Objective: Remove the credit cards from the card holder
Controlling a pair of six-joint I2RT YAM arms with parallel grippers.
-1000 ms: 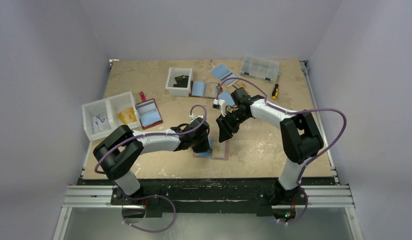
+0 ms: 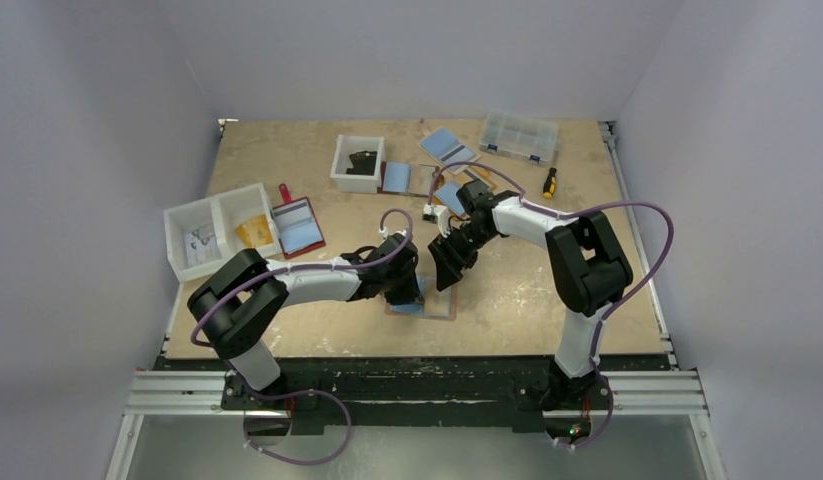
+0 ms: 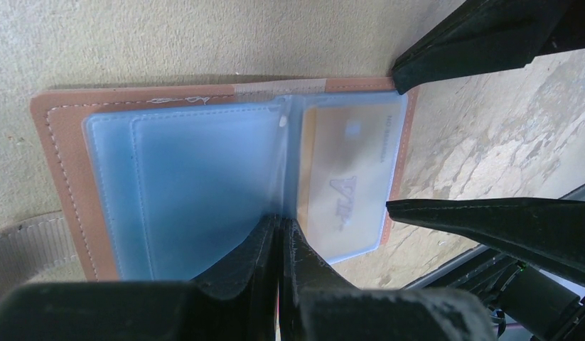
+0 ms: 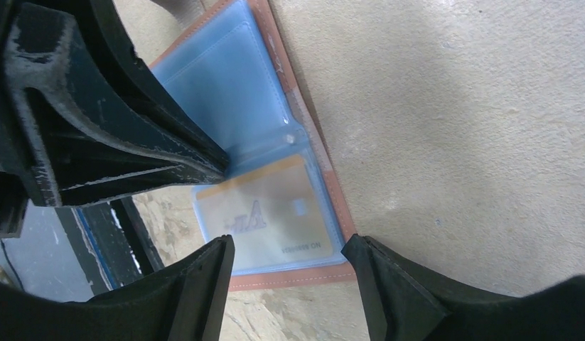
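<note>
The card holder (image 3: 175,177), blue plastic sleeves on a pinkish stitched backing, lies open at the table's front middle. A pale card (image 3: 346,163) shows inside its right sleeve. My left gripper is shut, tips pressed on the holder at the sleeve's inner edge; what is between them is hidden. My right gripper stands open over the card sleeve (image 4: 261,213), its two fingertips at the outer end of that sleeve.
Behind lie more card holders (image 2: 447,146), white bins (image 2: 197,235), a small white box (image 2: 349,182), a clear organiser (image 2: 517,135) and a screwdriver (image 2: 550,183). The table right of the holder is clear.
My right arm has moved slightly down and toward the holder over the last second. The left arm has barely moved.
</note>
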